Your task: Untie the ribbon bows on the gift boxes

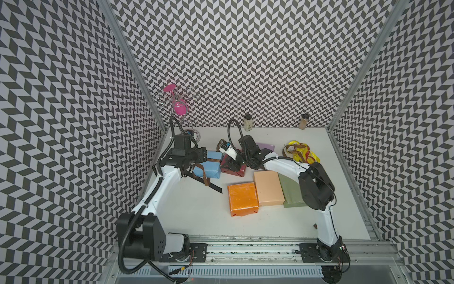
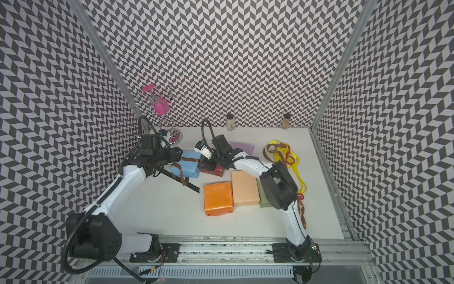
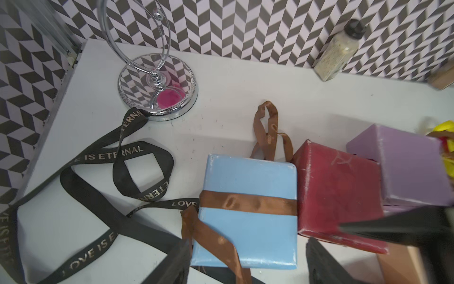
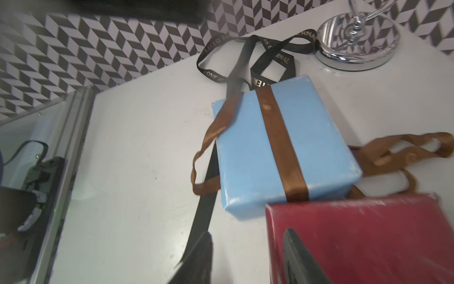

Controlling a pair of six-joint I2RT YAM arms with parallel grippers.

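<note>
A blue box (image 3: 250, 175) carries a single band of brown ribbon (image 3: 255, 203) across its top, with no bow. One loose end hangs over its front left side; another lies in loops behind it. Above the box's left side is my left gripper, open and empty. Over the dark red box (image 4: 350, 232), close to the blue one, hovers my right gripper, its fingers apart and nothing between them. No ribbon shows on the red, purple (image 3: 411, 165), orange (image 1: 243, 198), peach (image 1: 268, 188) or green (image 1: 292, 191) boxes.
Long black ribbon (image 3: 94, 203) lies loose left of the blue box and passes by its front. Yellow and brown ribbons (image 2: 286, 153) are heaped at the right. A chrome stand (image 3: 160, 85) and a jar (image 3: 338, 49) stand at the back. The front left table is otherwise clear.
</note>
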